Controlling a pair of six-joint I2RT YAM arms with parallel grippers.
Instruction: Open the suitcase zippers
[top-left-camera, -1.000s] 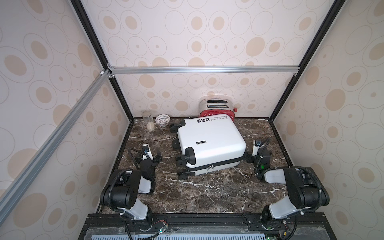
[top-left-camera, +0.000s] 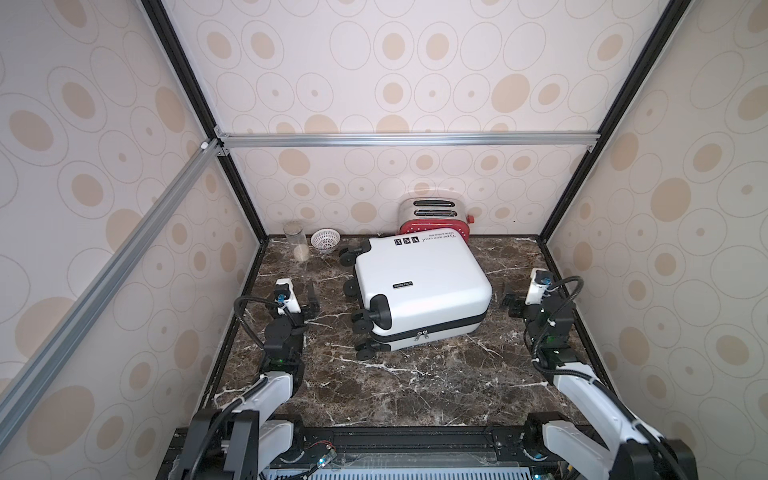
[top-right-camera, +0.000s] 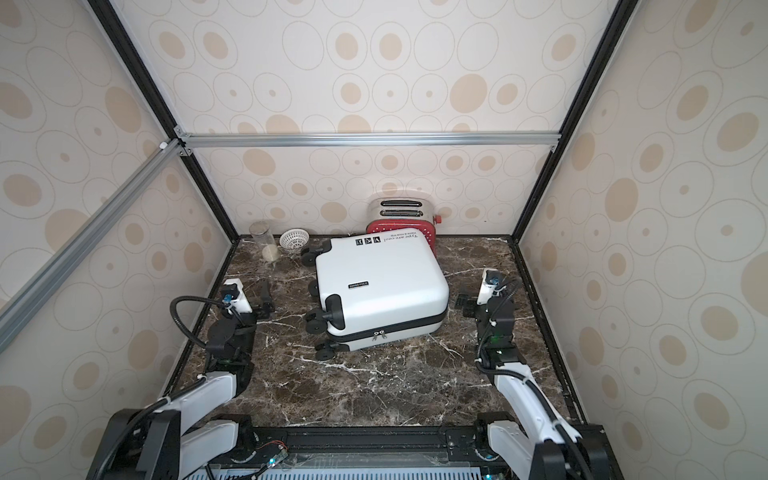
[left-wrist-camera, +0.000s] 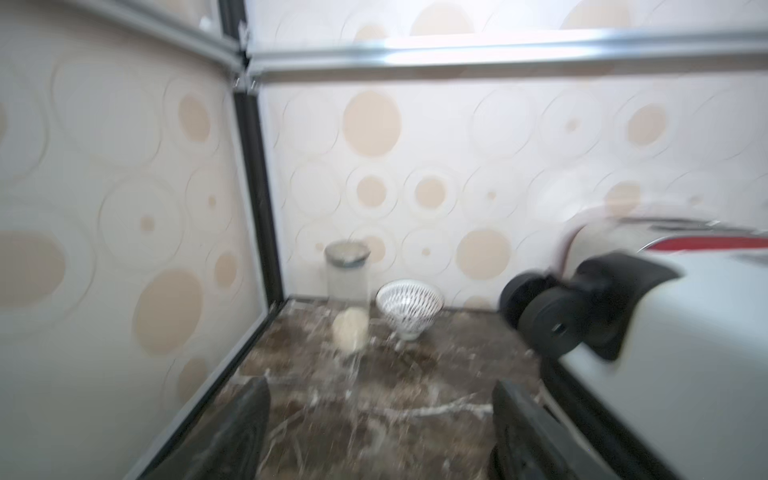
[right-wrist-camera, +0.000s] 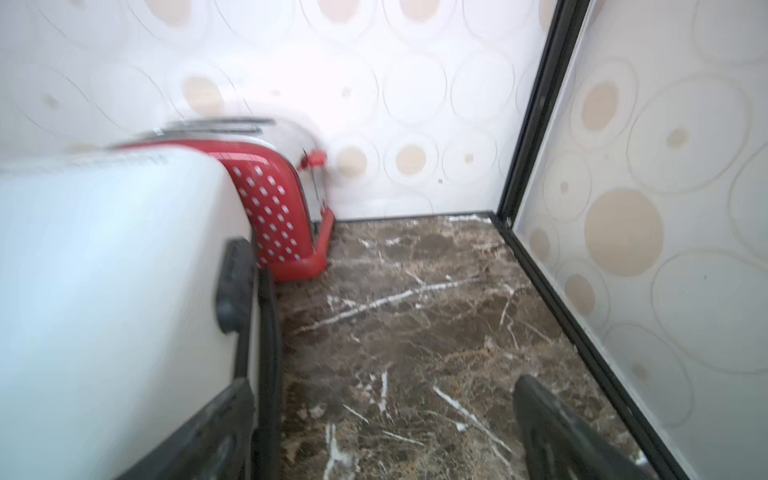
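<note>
A white hard-shell suitcase (top-left-camera: 432, 280) lies flat in the middle of the dark marble table, its wheels toward the left. Along its front side runs a black zipper band, with two zipper pulls (top-left-camera: 421, 334) close together near the front centre. To the suitcase's left hovers my left gripper, fingers spread apart with only table showing between them. My right gripper is on the right of the suitcase, open and empty, its left finger (right-wrist-camera: 212, 436) appearing close to the suitcase's side in the right wrist view.
Behind the suitcase stands a red and silver toaster (top-left-camera: 433, 216). A glass jar (top-left-camera: 296, 241) and a white basket (top-left-camera: 325, 240) sit at the back left. Bare table (top-left-camera: 432, 392) stretches in front of the suitcase.
Both arms have changed pose, their elbows swinging down and outward. The left gripper has shifted slightly left and back, the right one to the right and back. The suitcase has stayed put.
</note>
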